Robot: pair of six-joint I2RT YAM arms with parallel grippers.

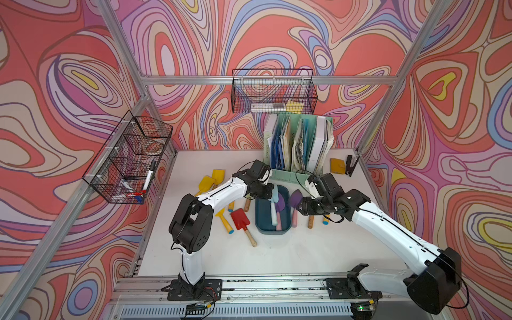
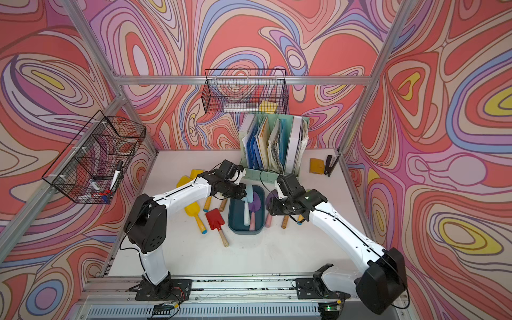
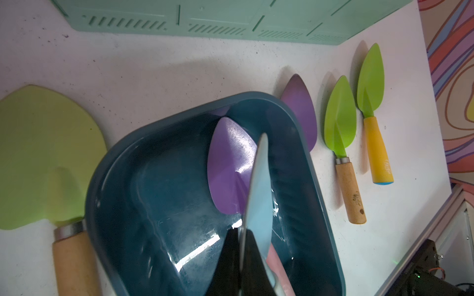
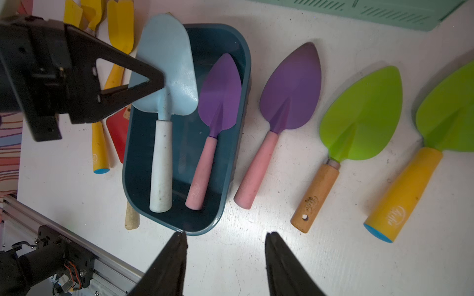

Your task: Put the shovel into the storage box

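The light blue shovel (image 4: 177,64) with its white handle hangs over the storage box, my left gripper shut on its blade. In the right wrist view the handle lies within the outline of the dark blue storage box (image 4: 245,54); whether it touches the floor I cannot tell. Inside the box a purple shovel (image 4: 222,93) with a pink handle lies to the right of the held one. My right gripper stands open above the table to the right of the box, nothing between its fingers.
Right of the box lie another purple shovel (image 4: 291,93) and two green ones, the nearer a green shovel with wooden handle (image 4: 365,118). A red shovel (image 1: 240,217) and several yellow ones lie left. A green file rack (image 3: 197,22) stands behind. The front table is clear.
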